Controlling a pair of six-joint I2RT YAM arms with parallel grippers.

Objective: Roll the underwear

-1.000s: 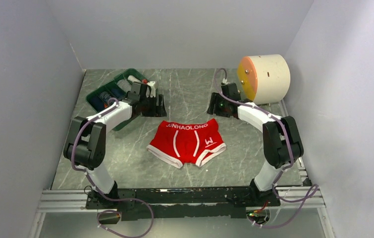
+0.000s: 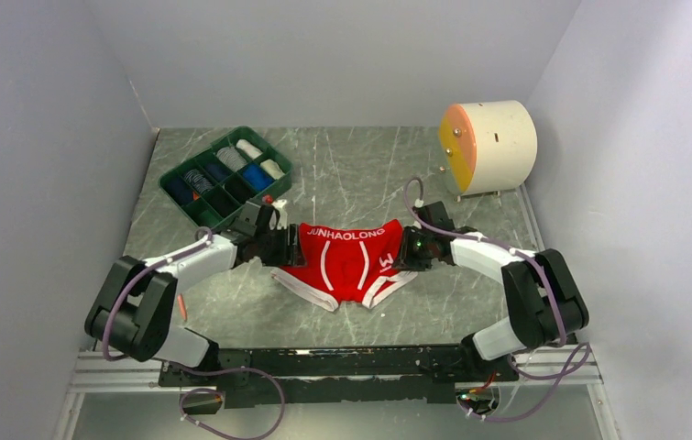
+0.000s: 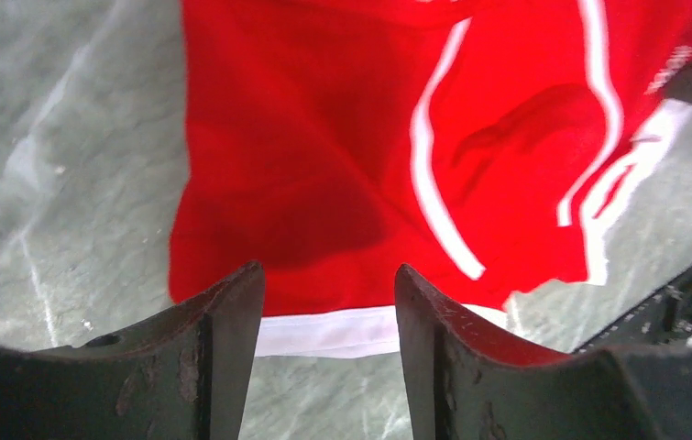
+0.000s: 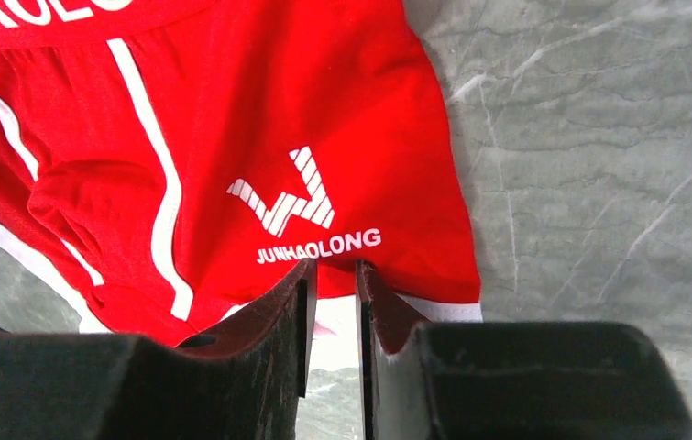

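Observation:
Red boxer briefs (image 2: 342, 261) with white trim and JUNHAOLONG lettering lie flat on the grey table. My left gripper (image 2: 287, 247) is down at their left side; in the left wrist view its fingers (image 3: 232, 321) stand apart above the red cloth and white hem. My right gripper is at the right side, its narrowed fingers pinching the red leg just below the small logo text, by the white hem.
A green divided box (image 2: 170, 176) with rolled items stands at back left, a white cylindrical cabinet (image 2: 502, 147) at back right. An orange stick lies at left. The table's middle back is clear.
Both arms have moved down and toward the front, from above and behind the briefs onto their left and right sides. My right gripper has closed on the cloth.

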